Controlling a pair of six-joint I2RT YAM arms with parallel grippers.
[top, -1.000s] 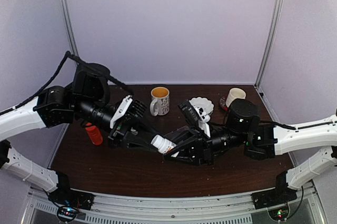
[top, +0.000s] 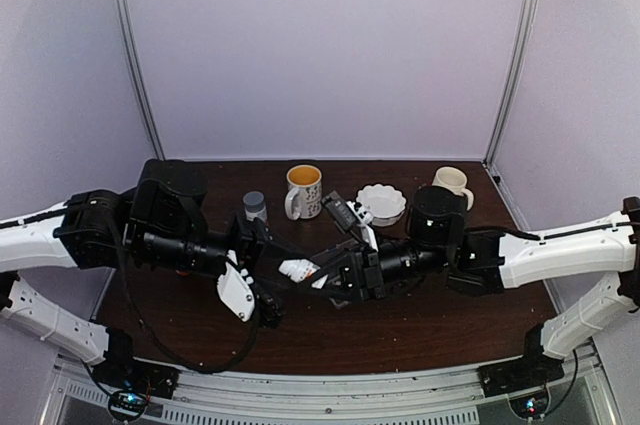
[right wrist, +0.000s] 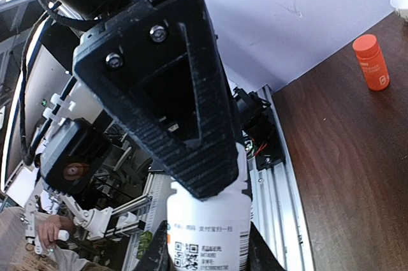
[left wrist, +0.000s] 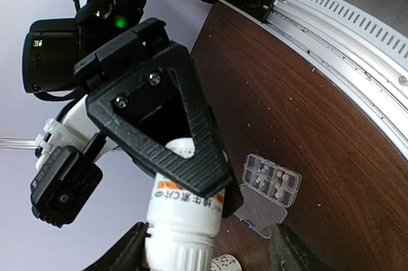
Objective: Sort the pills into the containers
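A white pill bottle with an orange-marked label (left wrist: 185, 201) is held off the table, my right gripper (top: 335, 275) shut on its body. In the left wrist view its white cap (left wrist: 178, 249) lies between the spread fingers of my left gripper. The cap is close to one finger, with a clear gap to the other finger (left wrist: 287, 249). Printed text and codes on the bottle (right wrist: 210, 226) show in the right wrist view. On the table lies a clear compartment box (left wrist: 273, 178) with its lid open and several pills inside.
An orange bottle (right wrist: 371, 64) stands on the table. Further back are a grey-capped bottle (top: 255, 207), a patterned mug (top: 303, 192), a white scalloped dish (top: 382, 203) and a cream mug (top: 453, 183). The front table area is clear.
The left arm has lowered and its gripper has turned around the cap end, now covering the orange bottle in the top view. The right arm shifted slightly left, keeping the bottle.
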